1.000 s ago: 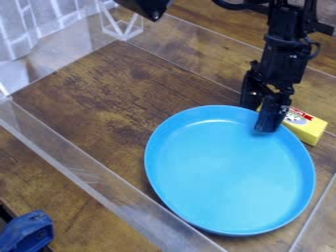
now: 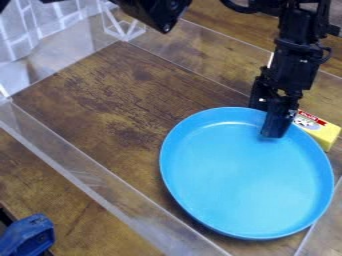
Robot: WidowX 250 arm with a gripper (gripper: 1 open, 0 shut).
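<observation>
A large blue round tray (image 2: 241, 175) lies on the dark wooden surface at the right. The black gripper (image 2: 278, 112) reaches down from the top right onto the tray's far rim. Its fingers are dark and overlap, so their opening is hard to make out. Just right of the gripper, a yellow box (image 2: 315, 130) with a red-and-white label lies partly tucked behind the tray's edge.
The bare wooden surface (image 2: 107, 100) fills the left and middle, bordered by a clear plastic edge. A blue object (image 2: 24, 236) sits at the bottom left corner. A clear plastic piece (image 2: 123, 22) stands at the top left.
The blue tray has shifted slightly to the right over the last second, with the gripper staying at its far rim.
</observation>
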